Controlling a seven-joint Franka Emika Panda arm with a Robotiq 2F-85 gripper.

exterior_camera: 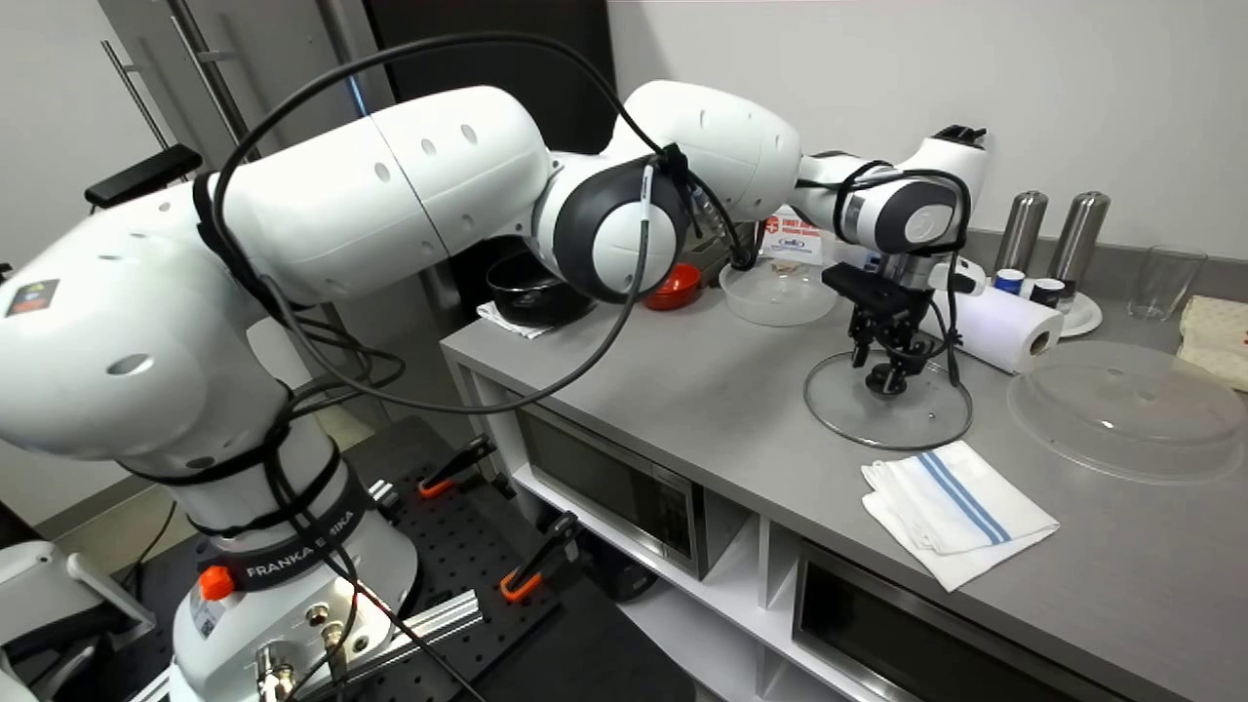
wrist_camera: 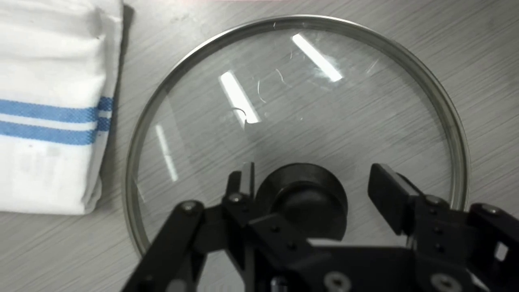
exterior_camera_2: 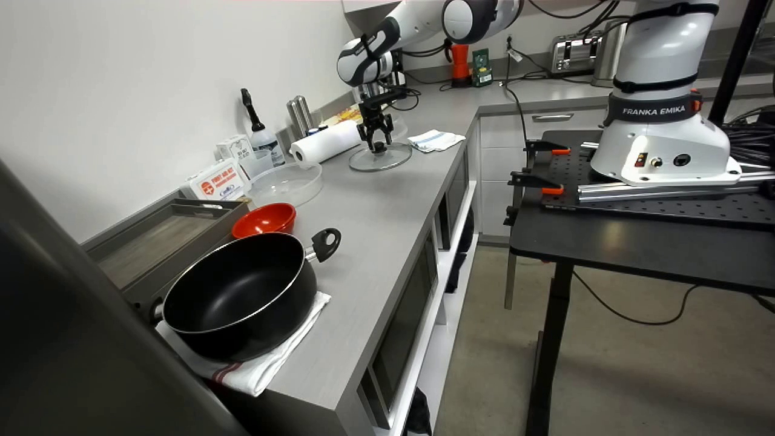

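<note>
A round glass lid (exterior_camera: 834, 409) with a metal rim lies flat on the grey counter. Its black knob (wrist_camera: 311, 207) sits between the fingers of my gripper in the wrist view. Those fingers stand apart: the left one is close beside the knob, while a clear gap shows on the right. Whether the left finger touches it I cannot tell. From outside, the gripper (exterior_camera: 885, 361) points down over the lid's middle. At the far counter end stands a black two-handled pot (exterior_camera_2: 243, 290), uncovered and empty, on a folded cloth.
A white towel with blue stripes (exterior_camera: 961, 503) lies near the lid at the counter's front edge. Behind the lid is a paper towel roll (exterior_camera: 994, 328); a clear plastic cover (exterior_camera: 1123, 409) lies to its right. Bare counter (exterior_camera_2: 378, 225) stretches from lid to pot.
</note>
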